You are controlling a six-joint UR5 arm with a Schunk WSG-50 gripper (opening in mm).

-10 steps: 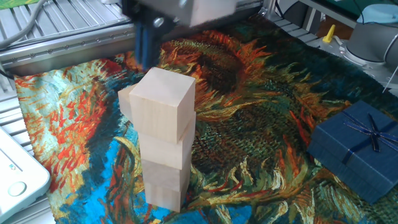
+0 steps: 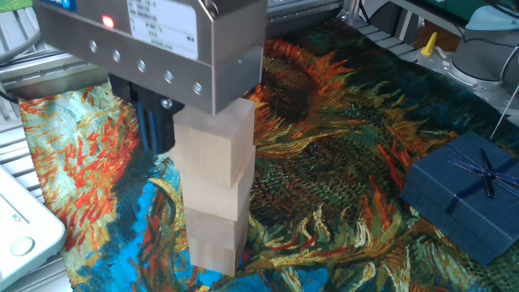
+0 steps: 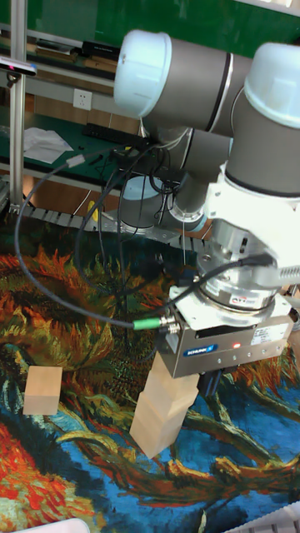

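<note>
A tall stack of several pale wooden blocks (image 2: 215, 191) stands on the painted cloth, its layers slightly out of line. Over its top hangs the metal body of my gripper (image 2: 158, 138), with a dark finger (image 2: 154, 122) reaching down beside the top block's left side. The other finger is hidden, so whether the fingers are apart does not show. From the other side, the stack (image 3: 160, 417) sits under one end of the gripper body, and a dark finger (image 3: 209, 382) stands just right of it. A separate wooden block (image 3: 42, 391) rests on the cloth to the left.
A dark blue gift box (image 2: 466, 195) with a ribbon occupies the right side. At the left edge lies a white device (image 2: 24, 227). The painted cloth (image 2: 340, 186) is clear between stack and box. A black cable (image 3: 53, 293) loops from the gripper.
My gripper has come down and toward the left in exterior view 2, from above the stack to beside its top block. The stack and the blue box have not moved.
</note>
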